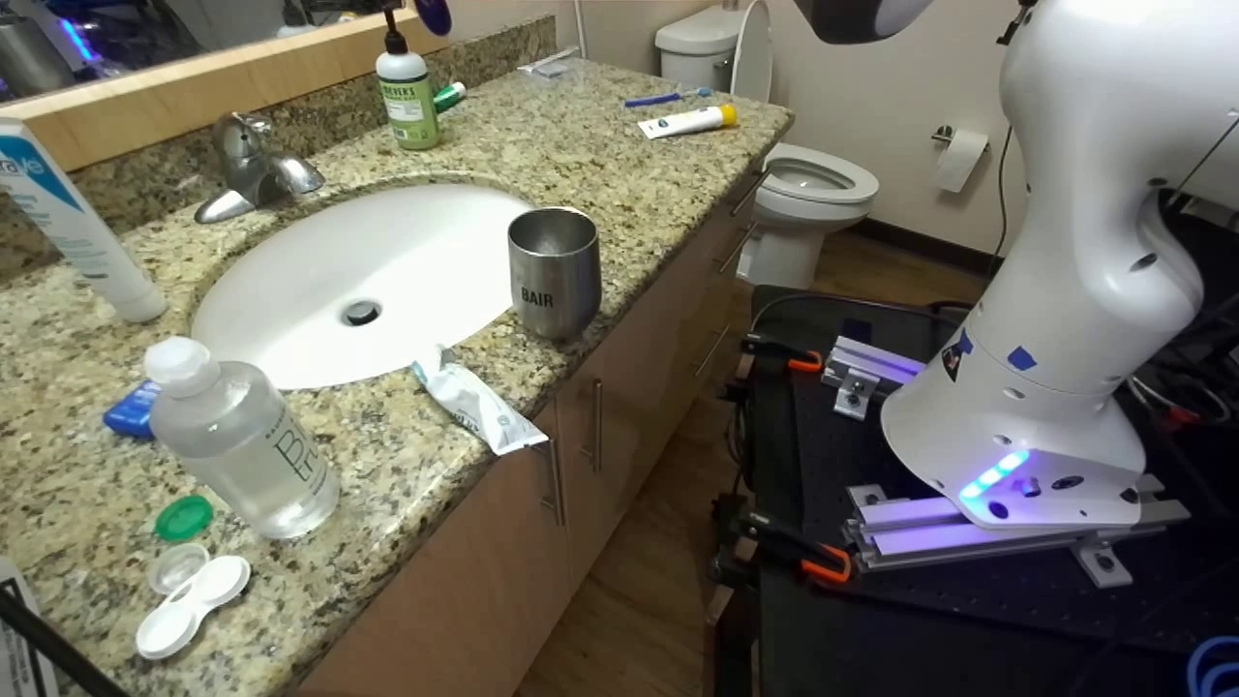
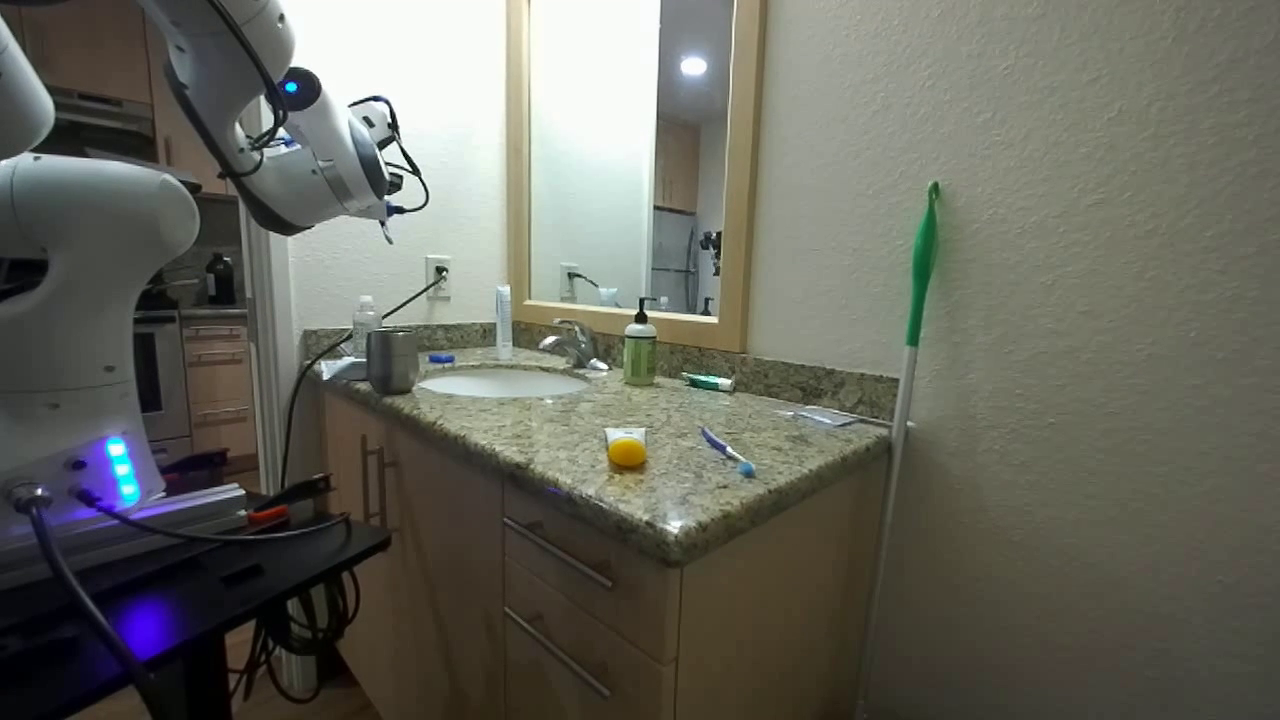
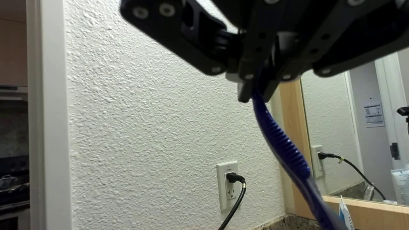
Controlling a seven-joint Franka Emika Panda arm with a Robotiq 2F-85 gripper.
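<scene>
In the wrist view my gripper is shut on one end of a blue toothbrush [image 3: 281,149], which slants down to the right; its far end runs out of the picture. Only a rounded tip of this toothbrush [image 1: 435,15] shows at the top edge of exterior view 1, above the counter. A steel cup [image 1: 555,273] marked BAIR stands upright on the counter between the sink and the front edge. Well apart from it, the held toothbrush is up in the air. The gripper is out of exterior view 1.
Round the sink [image 1: 407,261] stand a faucet [image 1: 250,168], a soap pump bottle [image 1: 407,105], a tall white tube [image 1: 81,227] and a clear bottle [image 1: 244,441]. A crumpled tube [image 1: 473,401] overhangs the counter's front edge. Another blue toothbrush [image 1: 652,100] and a yellow-capped tube [image 1: 687,121] lie farther back.
</scene>
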